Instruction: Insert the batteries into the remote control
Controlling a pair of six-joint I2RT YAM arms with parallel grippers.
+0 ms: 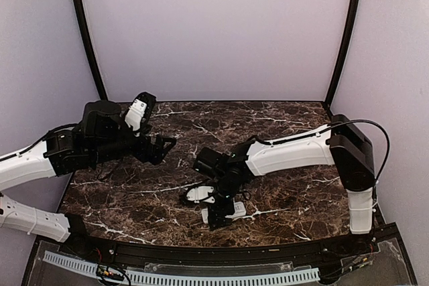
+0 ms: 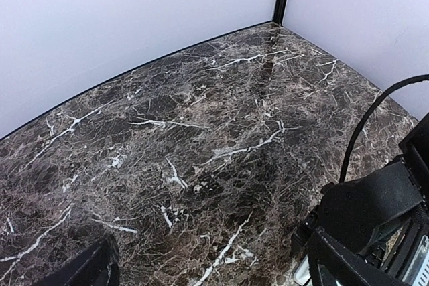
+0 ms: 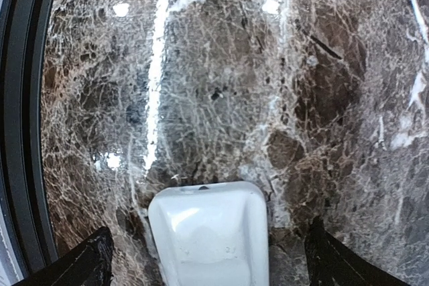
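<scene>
The white remote control (image 1: 238, 210) lies on the dark marbled table near its front edge, mostly covered by my right gripper (image 1: 220, 219) in the top view. Seen from the right wrist, one end of the remote (image 3: 211, 236) extends up between widely parted fingers, with a gap on both sides. My left gripper (image 1: 161, 150) hangs open further back and to the left, away from the remote and empty. The left wrist view catches only a sliver of the remote (image 2: 303, 271) beneath the right arm. Its battery compartment is hidden, and no loose batteries show.
Bare table (image 1: 281, 115) stretches across the back and both sides. A black rail (image 1: 221, 252) runs along the front edge, close to the remote. Pale walls close in the left, right and back.
</scene>
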